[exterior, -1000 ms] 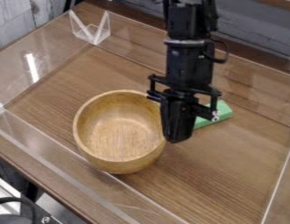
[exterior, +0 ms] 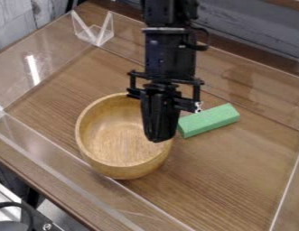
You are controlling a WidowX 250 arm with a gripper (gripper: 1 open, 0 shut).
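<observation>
My black gripper (exterior: 160, 122) hangs over the right part of a round tan bowl (exterior: 106, 149), its fingers shut with nothing visible between them. The bowl's interior looks empty where it shows. A green block (exterior: 214, 120) lies on the wooden table just right of the gripper, partly behind it.
The wooden table (exterior: 224, 180) is clear at the front right and at the left behind the bowl. A clear plastic object (exterior: 94, 29) stands at the back left. A dark cable (exterior: 19, 209) is at the lower left, off the table's edge.
The arm has moved left and slightly up, now further over the bowl, showing more of the green block. The bowl and block look unmoved.
</observation>
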